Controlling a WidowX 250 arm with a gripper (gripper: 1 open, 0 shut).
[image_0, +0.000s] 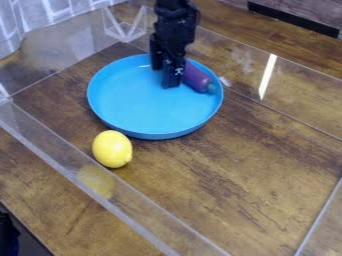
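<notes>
A black robot gripper (173, 62) reaches down from the top centre to the back rim of a blue round plate (147, 100). A purple eggplant-like object (199, 78) lies on the plate's back right, just right of the gripper's fingers and very close to them. The gripper looks open, though its dark fingers are hard to separate. Whether it touches the purple object I cannot tell.
A yellow lemon-like object (112, 148) lies in front of the plate on the wooden table (241, 190). Clear strips or walls run along the left and right. The table's front right is clear.
</notes>
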